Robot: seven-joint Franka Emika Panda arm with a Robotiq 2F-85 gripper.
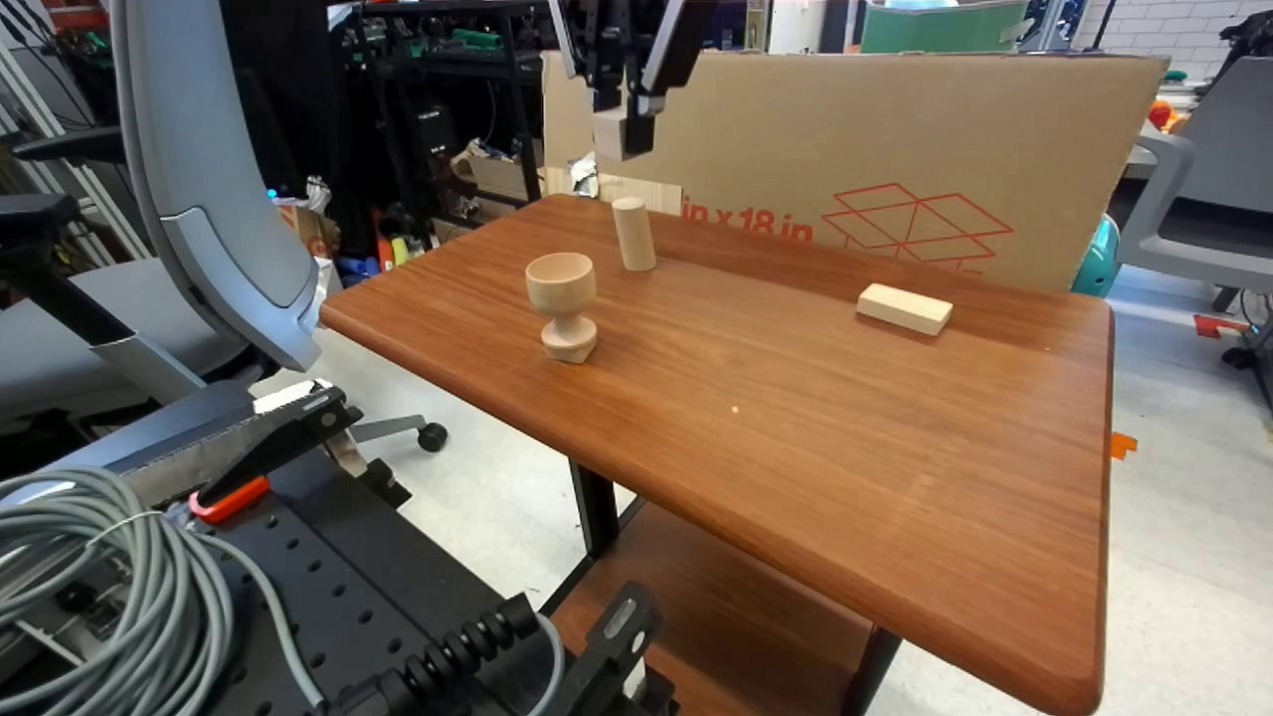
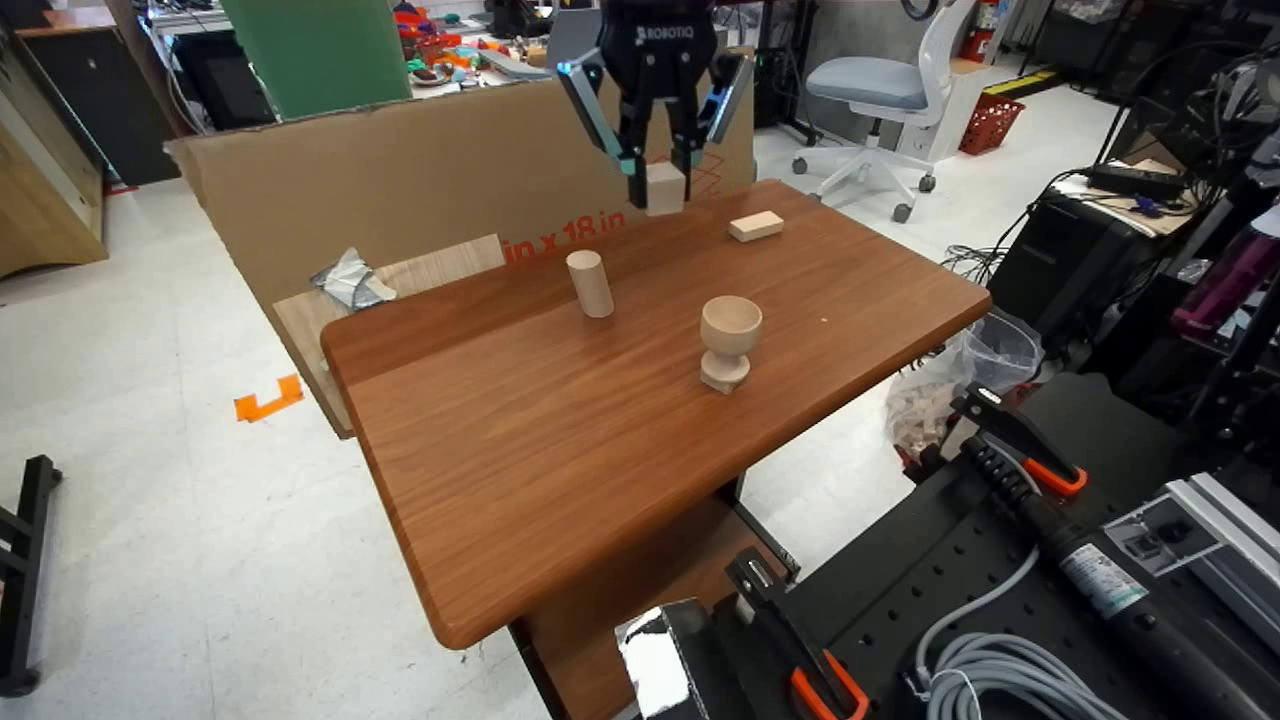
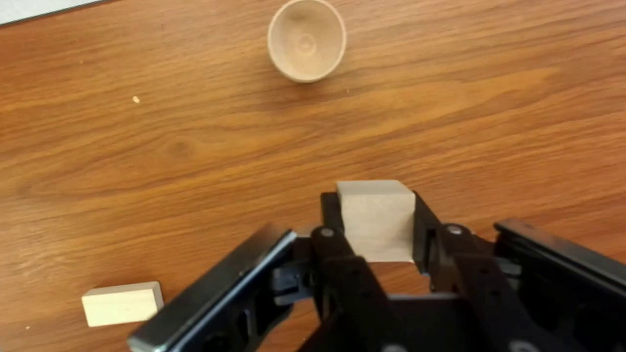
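A pale wooden cube [image 3: 378, 226] is pinched between the two black fingertips of my gripper, which is shut on it. In exterior view 1 the gripper [image 1: 624, 119] hangs well above the table's back edge, the cube [image 1: 611, 133] at its tips. Exterior view 2 shows the cube [image 2: 665, 188] high over the tabletop too. A wooden goblet-shaped cup [image 1: 560, 286] stands upright on the table, its bowl facing up and empty in the wrist view [image 3: 306, 41]. Under its foot, a small angular wooden piece [image 2: 723, 383] pokes out.
A wooden cylinder [image 1: 635, 234] stands near the back of the table [image 1: 812, 418], behind the cup. Toward the other side lies a flat rectangular block [image 1: 904, 309]. Along the back edge rises a large cardboard sheet [image 2: 396, 180]. The table's middle is clear.
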